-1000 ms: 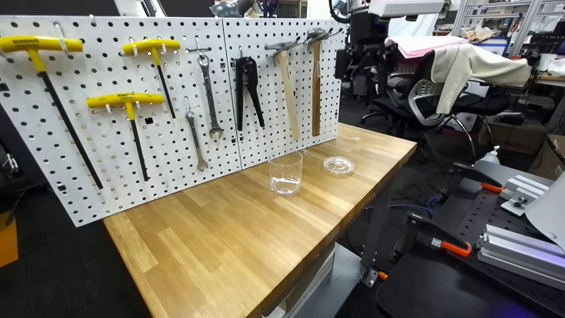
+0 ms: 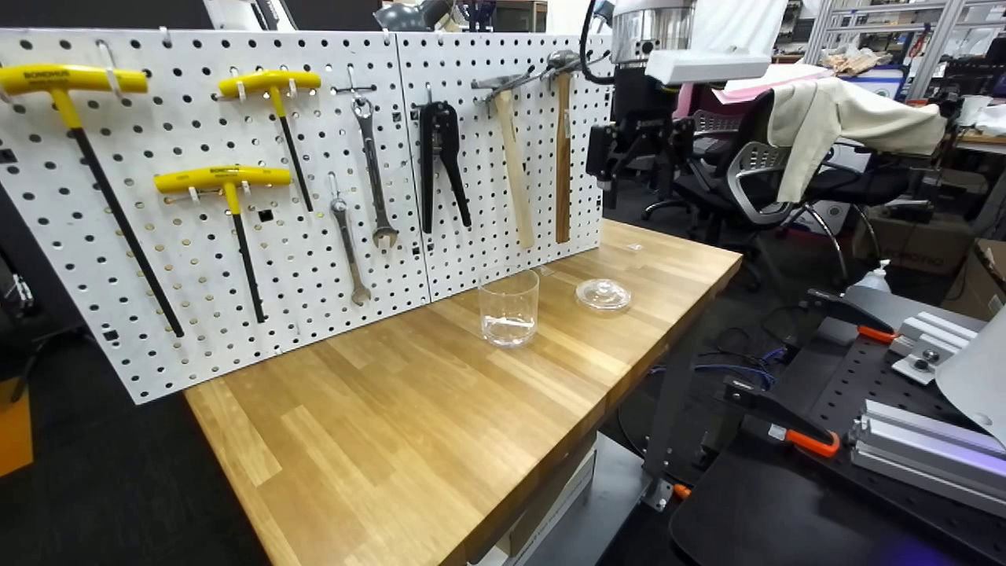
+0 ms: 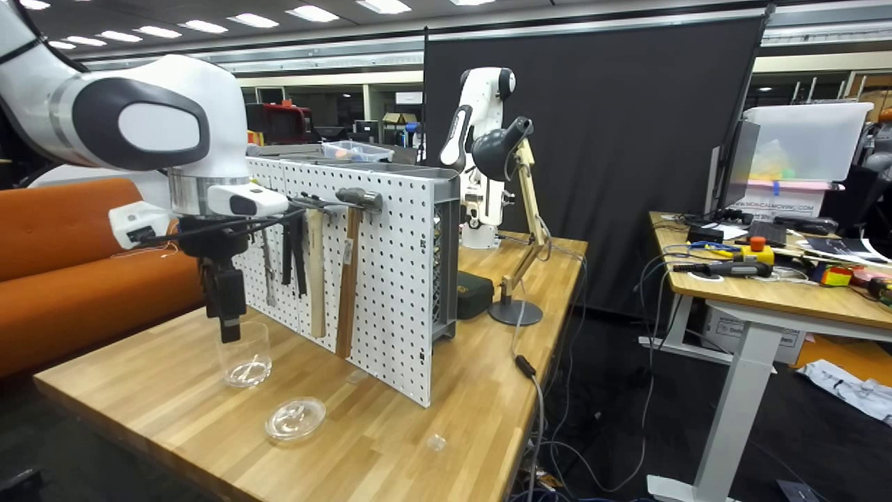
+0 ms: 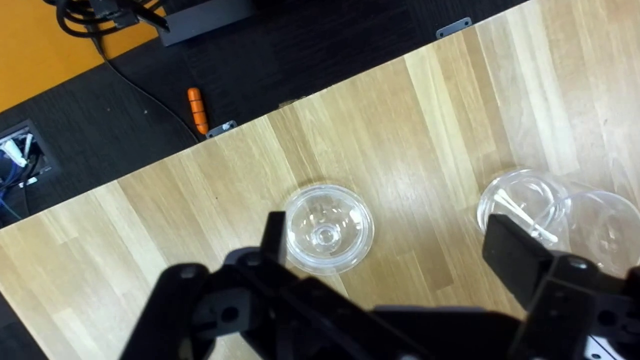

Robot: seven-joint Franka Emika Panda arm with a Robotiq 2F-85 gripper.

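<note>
My gripper hangs above the table with its fingers wide apart and nothing between them. A clear round lid with a small knob (image 4: 325,235) lies flat on the wood, just right of the left finger (image 4: 275,236) in the wrist view. The clear jar (image 4: 606,231) stands upright and uncovered, partly hidden behind the right finger (image 4: 517,255); something white and thin shows at its bottom. From the first exterior view, the jar (image 2: 509,311) is left of the lid (image 2: 603,294), and both are apart from the gripper.
A white pegboard (image 3: 393,276) with hanging tools, among them a hammer (image 3: 349,276), runs along the table beside the jar and lid. A small clear piece (image 3: 436,442) lies near the board's end. The wooden tabletop (image 2: 377,415) is otherwise mostly bare.
In the first exterior view, my gripper has come lower and a little to the left. Jar and lid are where they were.
</note>
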